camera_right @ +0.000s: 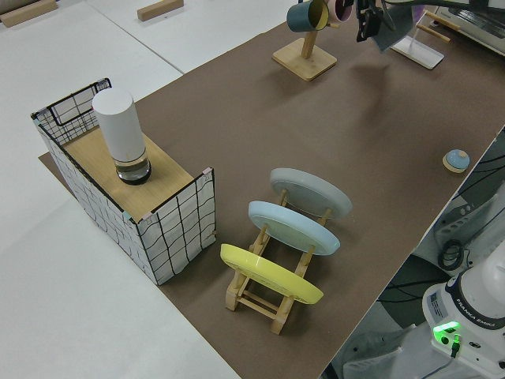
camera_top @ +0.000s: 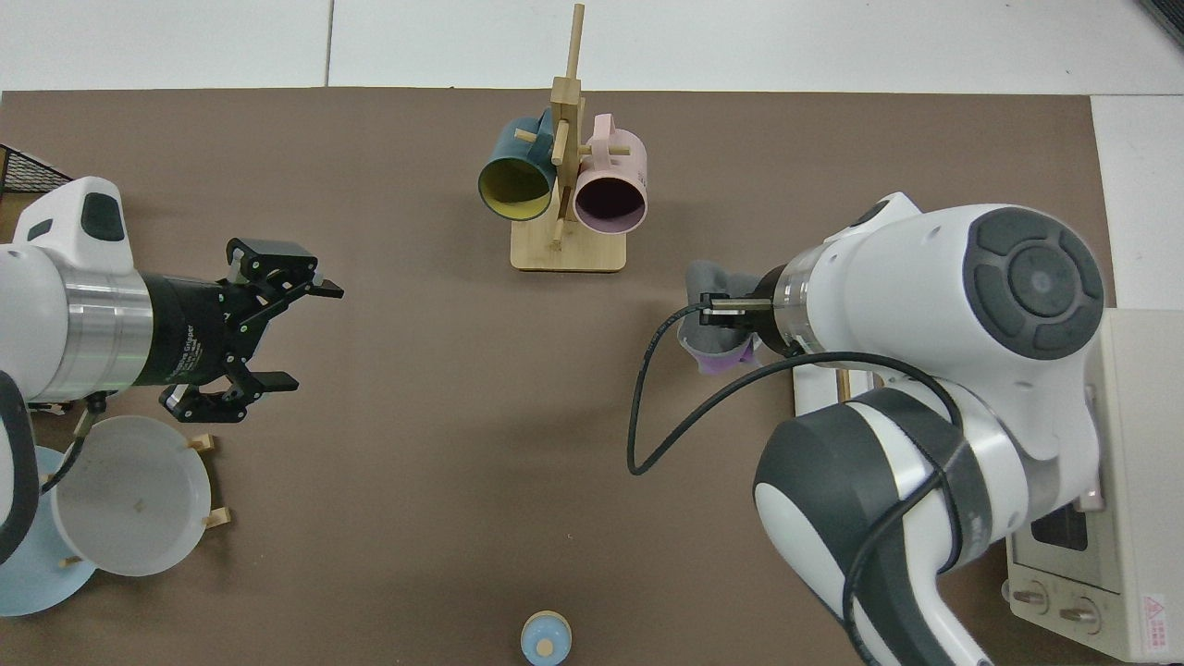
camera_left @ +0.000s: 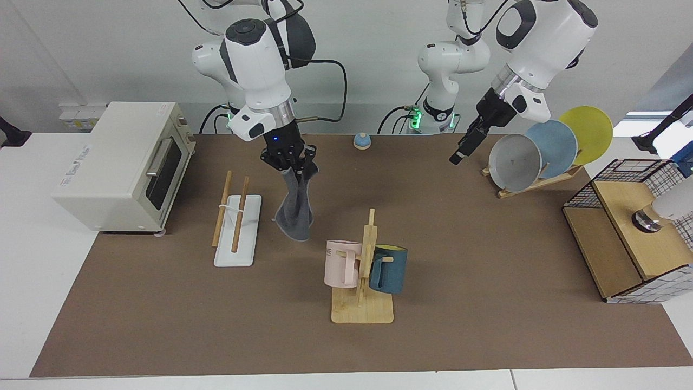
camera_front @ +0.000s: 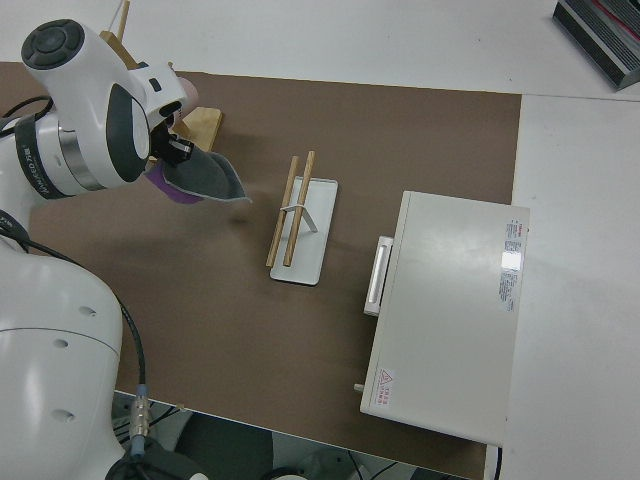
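Note:
A grey cloth with a purple part (camera_top: pixel 716 344) hangs from my right gripper (camera_left: pixel 295 166) (camera_front: pixel 175 150), which is shut on it, over the mat between the mug stand and a white board (camera_left: pixel 235 247) with two wooden sticks. My left gripper (camera_left: pixel 458 153) is held above the mat beside the plate rack, empty; whether it is open or shut is hard to tell. A wooden stand (camera_top: pixel 566 250) holds a blue mug (camera_top: pixel 512 166) and a pink mug (camera_top: pixel 610 189).
A white oven (camera_left: pixel 117 175) stands on one side. A rack with grey, blue and yellow plates (camera_right: pixel 272 272) and a wire shelf (camera_right: pixel 158 181) with a white cylinder are on the other. A small blue object (camera_top: pixel 545 642) lies near the edge. The mat's middle is clear.

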